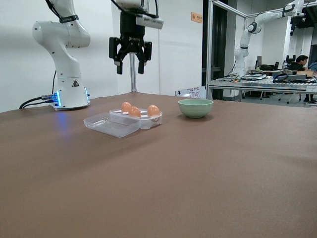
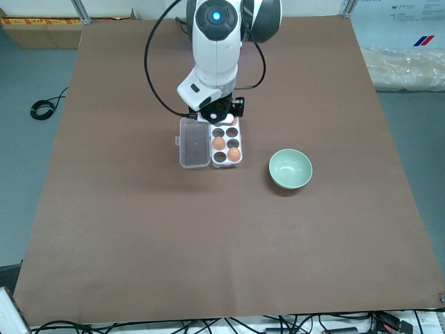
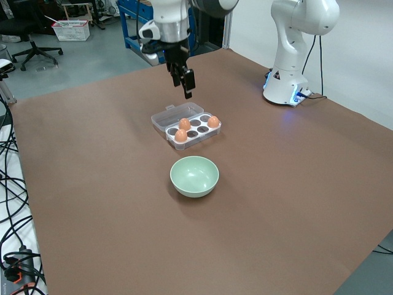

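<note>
A clear egg carton [image 3: 193,136] with its lid [image 2: 194,144] folded open holds three brown eggs [image 1: 153,110] and empty wells; in the left view the gripper partly hides its far end. A pale green bowl [image 2: 290,168] stands to the carton's right in that view. The black gripper [image 1: 130,64] hangs above the carton, apart from it; in the top view its fingers are spread open with nothing between them.
The brown tabletop [image 2: 229,243] is clear around carton and bowl. The white robot base [image 3: 285,86] stands at the back, with cables beside it. More cables run along the table's edge.
</note>
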